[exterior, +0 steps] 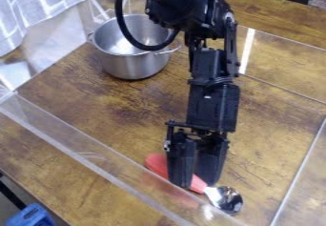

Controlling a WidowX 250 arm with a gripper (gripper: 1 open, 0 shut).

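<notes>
The black gripper (196,163) is low over the wooden table at the lower middle, right on the red handle of a spoon (166,167). Its silver bowl (227,199) sticks out to the lower right. The gripper's body hides the middle of the handle, and I cannot tell whether the fingers are closed on it.
A steel pot (128,63) stands at the upper left by a white curtain. Clear plastic edges (102,160) cross the front and right side. A blue object (30,216) lies at the bottom left corner. The table's left middle is clear.
</notes>
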